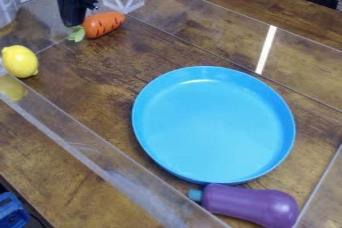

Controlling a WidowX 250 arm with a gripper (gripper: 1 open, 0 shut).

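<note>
My dark gripper point(76, 12) reaches in from the top left, just beside an orange carrot point(104, 23) with a pale green top, which lies on the wooden surface. Whether the fingers are open or touching the carrot is too small to tell. A yellow lemon point(20, 61) sits at the left. A large blue plate point(213, 125) lies at the centre right, and a purple eggplant point(251, 205) is at the bottom right.
Clear plastic walls point(120, 162) edge the work area. A blue object point(11, 212) shows at the lower left corner. The wooden middle between carrot and plate is clear.
</note>
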